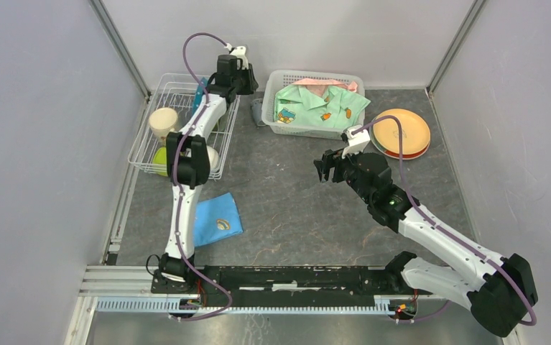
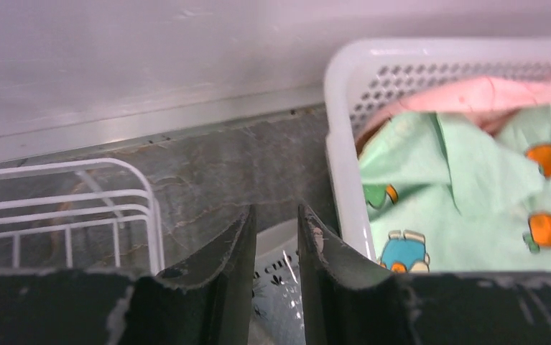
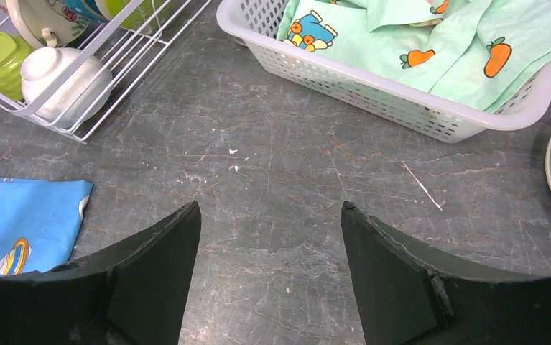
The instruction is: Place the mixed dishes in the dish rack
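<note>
The white wire dish rack holds a cream cup, green pieces and a white bowl. My left gripper is beside the rack's back right corner, part open with a narrow gap, above a grey item between rack and basket. My right gripper is open over bare counter, nothing between its fingers. Stacked plates, orange on top, lie at the right.
A white plastic basket with green and pink cloth stands at the back. A blue cloth lies front left. The middle counter is clear.
</note>
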